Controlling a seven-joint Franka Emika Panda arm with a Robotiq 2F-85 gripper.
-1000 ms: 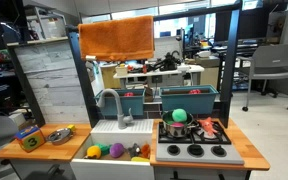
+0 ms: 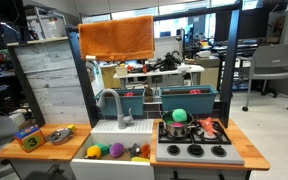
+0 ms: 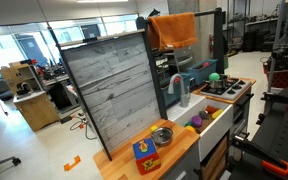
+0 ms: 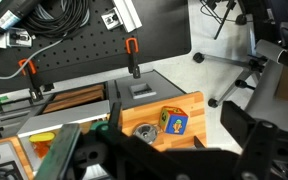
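Note:
My gripper stands open in the wrist view, its dark fingers wide apart and nothing between them. Below it, beyond the gap, a small colourful box (image 4: 173,121) and a metal bowl (image 4: 146,132) rest on the wooden counter. Exterior view 2 shows the same box (image 3: 146,154) near the counter's front corner, with the bowl (image 3: 162,136) behind it. Several toy vegetables lie in the white sink (image 2: 82,168). On the stove (image 2: 196,150), a pot (image 2: 178,128) carries a green ball (image 2: 179,115); a red item (image 2: 208,128) is beside it.
An orange towel (image 2: 117,37) hangs from the overhead bar. The grey faucet (image 2: 114,103) rises behind the sink, and blue bins (image 2: 189,98) line the back. A black table (image 4: 174,35) with orange-handled clamps (image 4: 134,58) and cables faces the counter. Bare wood (image 2: 246,152) lies right of the stove.

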